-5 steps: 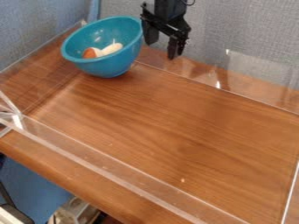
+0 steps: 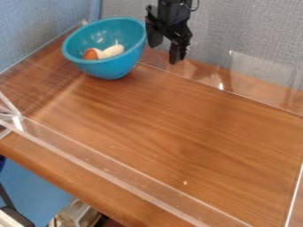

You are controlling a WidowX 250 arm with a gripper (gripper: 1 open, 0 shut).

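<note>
A turquoise bowl [image 2: 110, 64] sits at the back left of the wooden table, holding an orange item [image 2: 91, 55] and a pale elongated item [image 2: 112, 50]. My black gripper [image 2: 165, 44] hangs at the back, just right of the bowl's rim, its fingers open and pointing down. I cannot make out anything held between them.
The wooden tabletop [image 2: 178, 142] is bare across its middle and right. Clear low panels edge the table, with grey and blue padded walls behind. A small metallic object [image 2: 73, 215] lies beyond the near left edge.
My gripper has shifted very slightly right since a second ago. The bowl and its contents look unchanged.
</note>
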